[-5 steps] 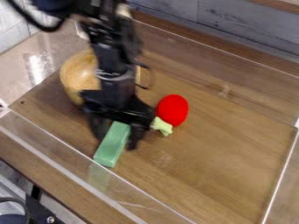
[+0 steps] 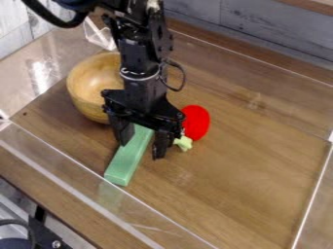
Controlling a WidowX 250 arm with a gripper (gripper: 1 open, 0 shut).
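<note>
My black gripper (image 2: 140, 132) hangs low in the middle of the camera view, over the upper end of a green bar (image 2: 123, 162) lying on the wooden table. Whether its fingers are open or closed on anything is hard to tell. Behind it to the left is a round wooden bowl (image 2: 88, 88), partly hidden by the arm. To the right of the gripper a red object (image 2: 197, 122) lies beside a small pale green piece (image 2: 184, 143), both partly covered by the gripper.
The wooden table (image 2: 254, 175) is bare on the right. Clear barriers run along the near left and right edges. A grey plank wall (image 2: 260, 29) stands at the back.
The arm was blurred in motion a second ago and is now sharper, with the gripper slightly shifted. The bar, bowl and red object look in the same places.
</note>
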